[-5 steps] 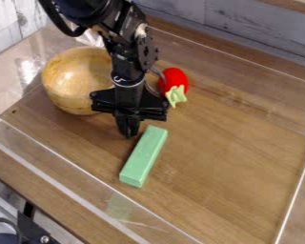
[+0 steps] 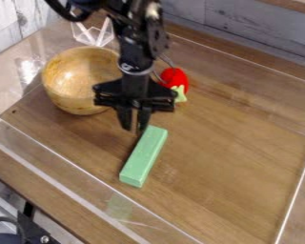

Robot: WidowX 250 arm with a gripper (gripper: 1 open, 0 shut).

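My gripper (image 2: 133, 118) is in the middle of the camera view, pointing down, its fingertips just above and left of the upper end of a green bar (image 2: 142, 156) lying on the wooden table. A yellow-tan bowl (image 2: 69, 78) sits to its left, partly behind it. A red object with a light green part (image 2: 175, 79) lies behind it to the right. The fingers are slightly blurred; I see nothing clearly held between them.
The right side of the wooden table (image 2: 242, 152) is clear. A pale wall (image 2: 232, 29) runs along the back. A clear faceted item (image 2: 91, 30) stands behind the bowl. Cables show at the lower left.
The arm has shifted slightly over the last second. The green bar, bowl and red object stay in place.
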